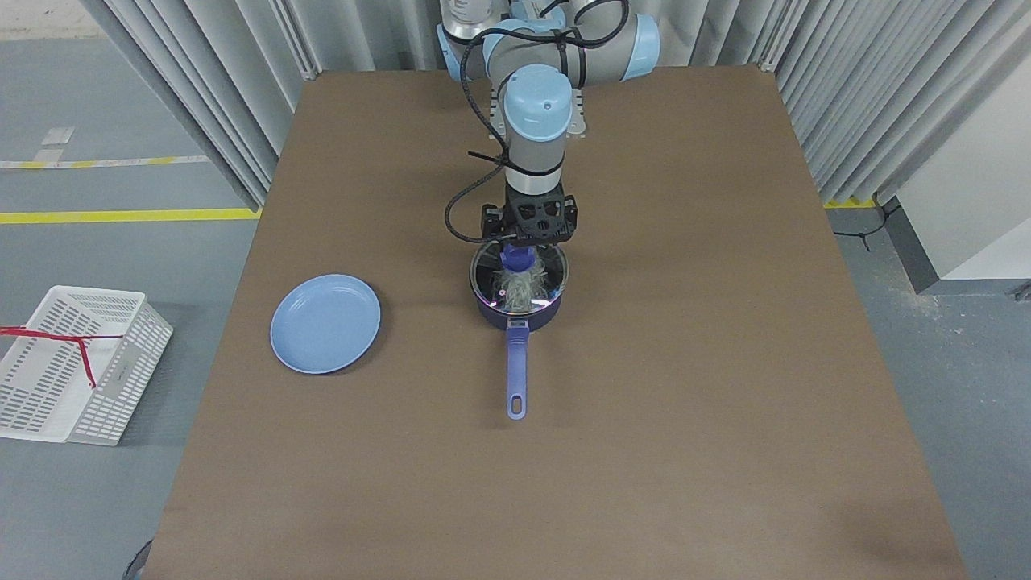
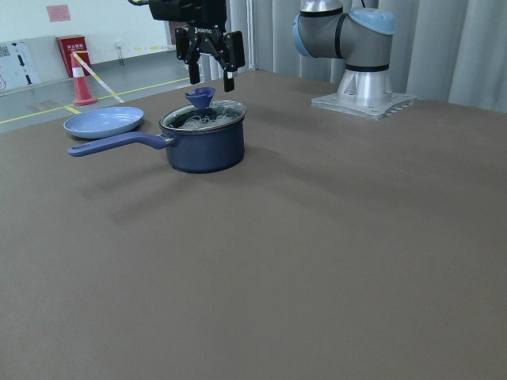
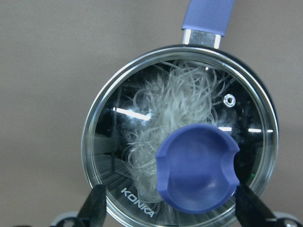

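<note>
A navy saucepan [image 2: 207,154] with a glass lid and blue knob [image 3: 196,168] stands mid-table, its long blue handle [image 1: 517,367] pointing to the front in the front view. Pale noodle-like strands show under the glass. My gripper [image 2: 210,70] hangs just above the knob, fingers open and spread to either side, nothing between them. In the wrist view its fingertips show at the bottom edge, flanking the knob.
A blue plate [image 1: 325,324] lies left of the pan on the brown table [image 1: 696,387], which is otherwise clear. A white basket [image 1: 126,387] sits on the floor off the left side.
</note>
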